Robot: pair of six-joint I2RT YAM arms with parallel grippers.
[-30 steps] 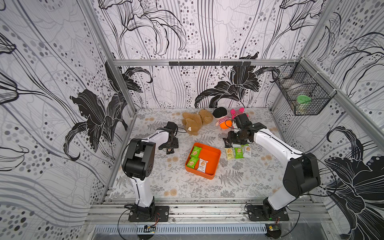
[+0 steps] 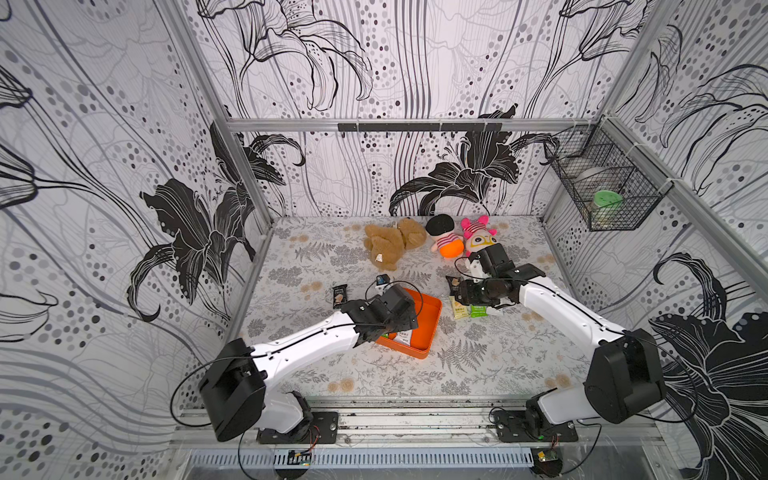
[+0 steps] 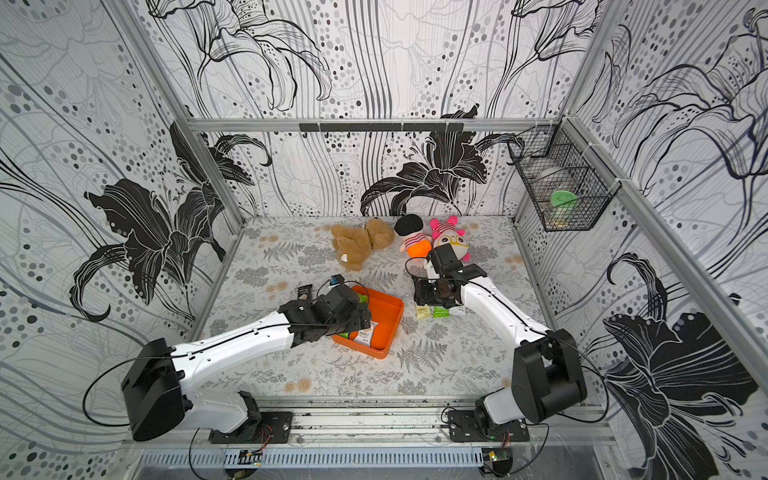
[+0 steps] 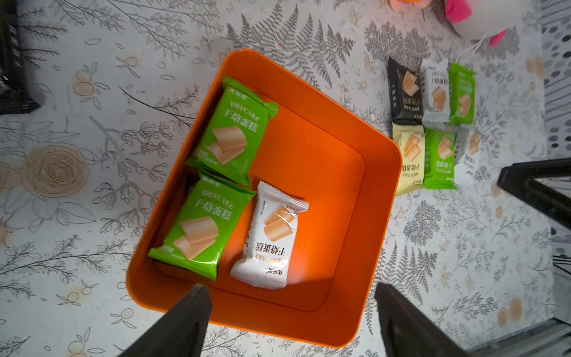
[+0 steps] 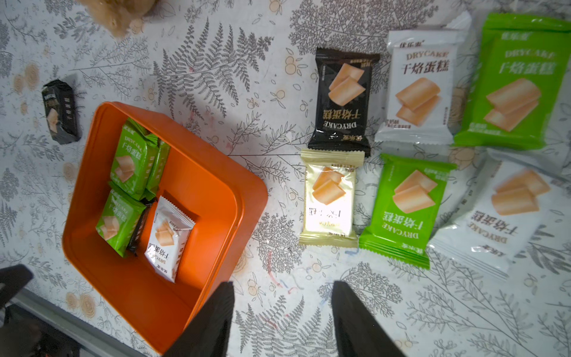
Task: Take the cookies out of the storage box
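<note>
The orange storage box (image 4: 333,321) holds three green cookie packs (image 4: 205,229) lying along its left side, one under another, and a white pack (image 4: 270,241) beside them; dark packaging shows under the greens. My left gripper is above the box, open and empty. On the table right of the box are a black pack (image 5: 342,101), a gold pack (image 5: 329,199), two green packs (image 5: 407,208) and two white packs (image 5: 419,86). My right gripper hovers near them, its fingers apart and nothing between them. Another black pack (image 2: 340,295) lies left of the box.
Along the back of the table sit a brown teddy bear (image 2: 385,245), a doll in a black cap (image 2: 441,228) and a pink toy (image 2: 478,233). A wire basket (image 2: 616,180) hangs on the right wall. The front table area is clear.
My left arm has swung right from beside the box to above it; the black pack now lies uncovered on the left. My right gripper has shifted slightly right and toward the front.
</note>
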